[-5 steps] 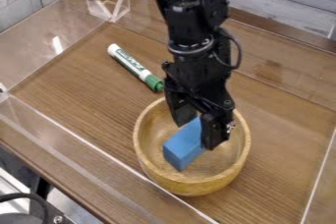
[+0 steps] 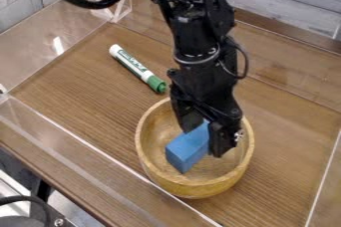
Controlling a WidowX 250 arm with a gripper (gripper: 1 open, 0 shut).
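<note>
My black gripper (image 2: 208, 127) hangs low over a yellowish bowl (image 2: 160, 167), its open fingertips inside the rim, around or just above the upper part of a blue block (image 2: 184, 153) lying in the bowl. Whether the fingers touch the block I cannot tell; part of the block is hidden behind them.
A green and white marker (image 2: 134, 66) lies on the wooden table (image 2: 74, 112) to the upper left of the bowl. The table is clear at left and right. A white wall edge runs along the back.
My gripper has moved slightly right over the bowl above the blue block. The bowl and marker look unmoved.
</note>
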